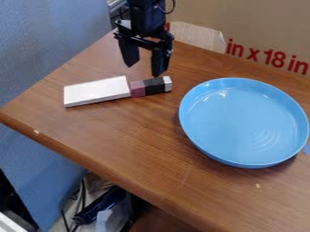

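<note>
My black gripper (145, 54) hangs over the back left of the wooden table, its two fingers wide apart with nothing seen between them. Below it lies a long bar, its larger part white (94, 91) and its right end banded pink and dark (154, 86). A round blue plate (242, 122) rests on the right side of the table, apart from the bar.
The wooden table (121, 136) is bare at the front and middle. Cardboard (260, 32) with red lettering stands behind it. A blue padded surface (36, 63) borders the left edge, and loose clutter lies below the table at bottom left.
</note>
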